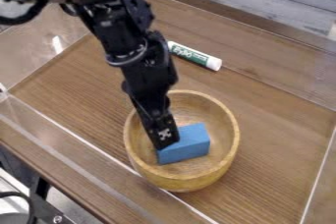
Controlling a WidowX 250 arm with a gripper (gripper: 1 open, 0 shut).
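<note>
A wooden bowl (215, 169) sits on the table in the lower middle, holding a light blue block (188, 145) near its centre. My black gripper (160, 128) reaches down from the upper left into the bowl, its fingers open just left of the block. The gap between the fingertips is partly hidden by the arm, and whether they touch the block is unclear.
A white and green tube (195, 54) lies behind the arm toward the back. The wooden table (276, 100) is clear to the right and left. White panels edge the back right.
</note>
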